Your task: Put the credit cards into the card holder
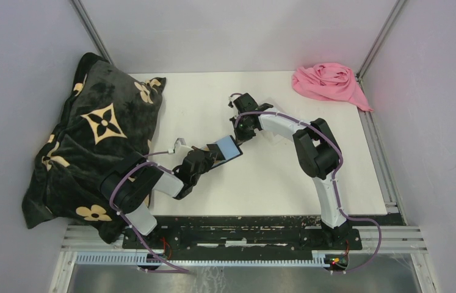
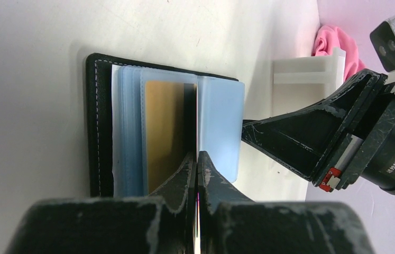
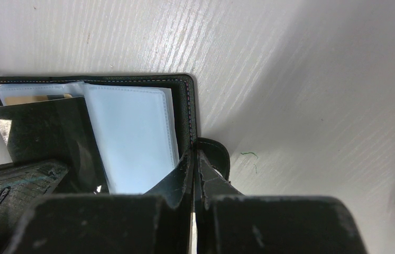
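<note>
The card holder (image 1: 231, 148) lies spread on the table, black outside with pale blue sleeves. In the left wrist view a dark card (image 2: 196, 114) stands edge-on over the holder, with my left gripper shut on it. Its broad black face (image 3: 52, 129) shows in the right wrist view, above the sleeves. Beside it, a gold card (image 2: 164, 127) lies against the blue sleeves. My right gripper is shut at the holder's right edge, by the black closing tab (image 3: 215, 153); no card shows between its fingers. Whether the fingers pinch that edge is hard to tell.
A pink cloth (image 1: 330, 83) lies at the back right. The dark patterned blanket (image 1: 100, 134) covers the left side. A pale, clear tray (image 1: 277, 131) sits partly under the right arm. Open table remains in front of and behind the holder.
</note>
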